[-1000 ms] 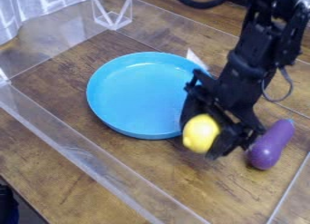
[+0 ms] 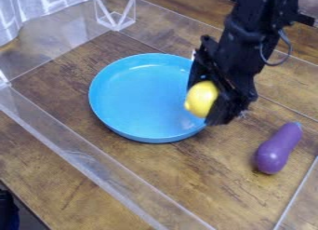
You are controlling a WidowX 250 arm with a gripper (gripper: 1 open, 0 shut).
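Observation:
My gripper (image 2: pixel 203 101) hangs over the right part of the blue plate (image 2: pixel 134 99), shut on a yellow object (image 2: pixel 202 100), round in outline and partly covered by the black fingers. A purple eggplant-shaped toy (image 2: pixel 278 148) lies on the wooden surface to the right of the plate, apart from the gripper. The arm is slightly blurred and hides part of the plate's right side.
Bare wooden surface (image 2: pixel 187 182) spreads below and left of the plate. A clear strip runs diagonally along the lower left, and a white wire-like corner piece stands at the top left.
My gripper has risen, carrying the yellow object upward from the plate's lower right to over its right part. The plate and purple toy have stayed put.

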